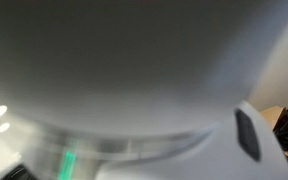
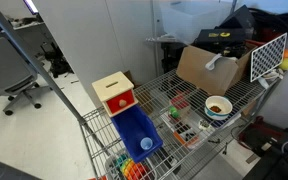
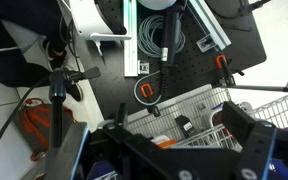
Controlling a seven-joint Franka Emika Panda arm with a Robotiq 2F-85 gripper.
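Observation:
In the wrist view my gripper is open, its dark fingers spread wide. Between them I see only part of a wire rack and black surface, with nothing held. A blurred grey-white robot arm part (image 1: pixel 134 80) fills most of exterior view 1 and hides the scene there. In exterior view 2, a wooden box with a red front (image 2: pixel 115 93) stands on the wire rack beside a blue bin (image 2: pixel 136 134). Farther right is a white bowl (image 2: pixel 218 107) with something brownish inside. I cannot make out the gripper in either exterior view.
An open cardboard box (image 2: pixel 206 72) stands behind the bowl, near a white grid panel (image 2: pixel 268 58). Small items lie scattered on the rack. Below my gripper, a coiled grey cable (image 3: pixel 161 34) and metal brackets lie on a black surface.

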